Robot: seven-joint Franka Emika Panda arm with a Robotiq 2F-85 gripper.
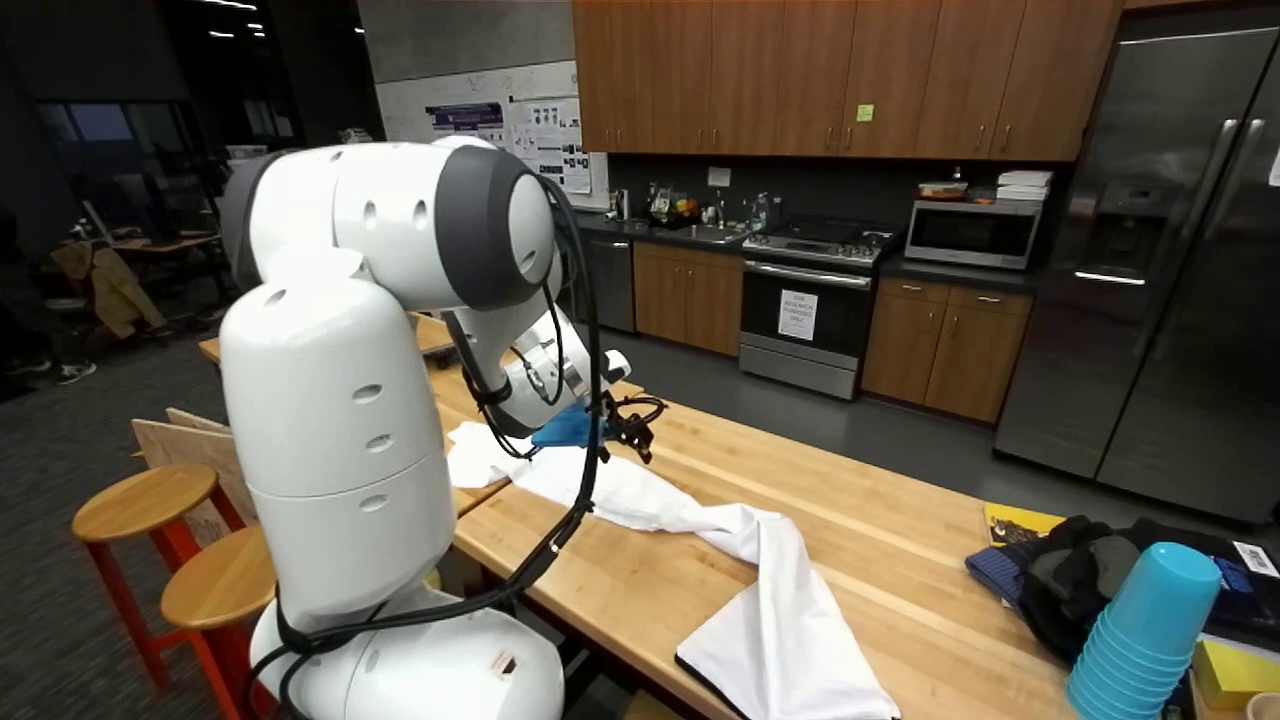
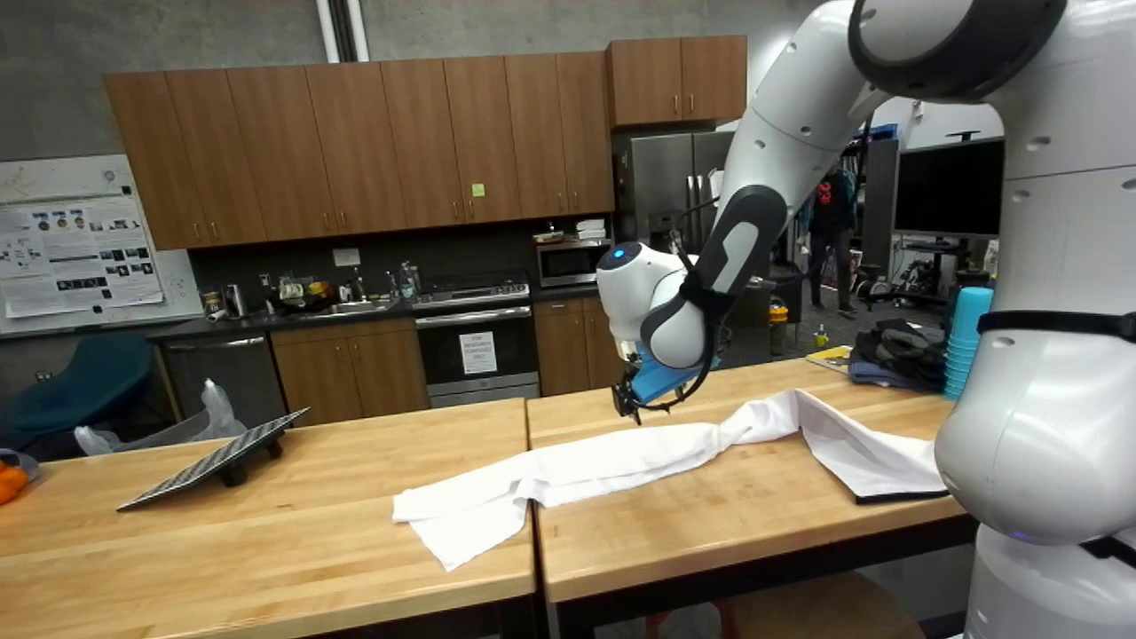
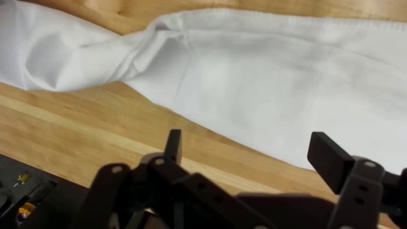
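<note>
A long white cloth point(image 2: 623, 460) lies bunched and twisted across two wooden tables, spanning the seam between them. Its spread end with a dark hem point(image 1: 786, 648) rests toward the near side in exterior view 1. Above the cloth hovers my gripper point(image 2: 628, 405), beyond its far edge in exterior view 2. Seen from the wrist, the black fingers point(image 3: 331, 162) are wide apart. Bare wood and part of the white cloth point(image 3: 267, 87) show below and between them, and nothing is held. The cloth's far portion is partly hidden behind my arm in exterior view 1.
Stacked blue cups point(image 1: 1140, 636) and dark clothing point(image 1: 1062, 576) occupy the table's right end in exterior view 1. A tilted dark panel point(image 2: 218, 460) stands on the left table, and a plastic bag point(image 2: 208, 415) is behind it. Wood beyond the cloth is clear.
</note>
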